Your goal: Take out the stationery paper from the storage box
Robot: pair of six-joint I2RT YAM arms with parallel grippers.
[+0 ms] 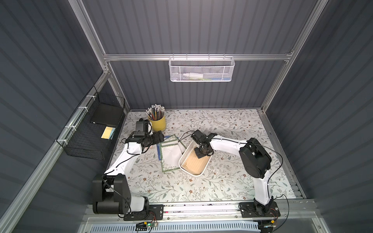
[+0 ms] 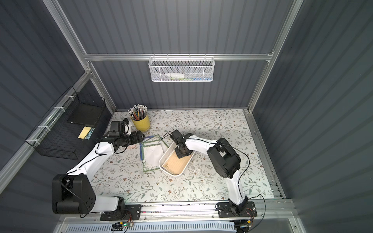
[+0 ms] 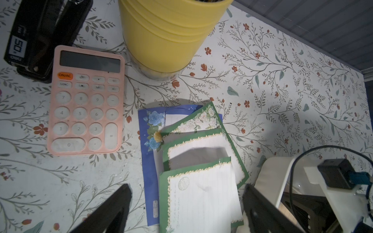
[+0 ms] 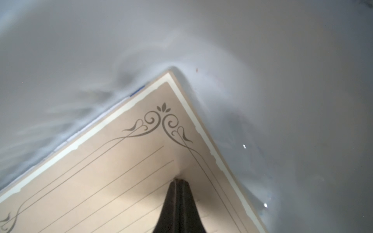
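The white storage box holds tan lined stationery paper, with scrollwork at its corner. My right gripper is shut, its tips down on that paper near a corner, nothing visible between them. Several sheets of green- and blue-bordered paper lie on the table left of the box. My left gripper is open above these sheets, nothing between its fingers.
A yellow pencil cup stands behind the sheets, with a pink calculator and stapler beside it. A black mesh basket hangs left, a white one at the back. The table's back right is clear.
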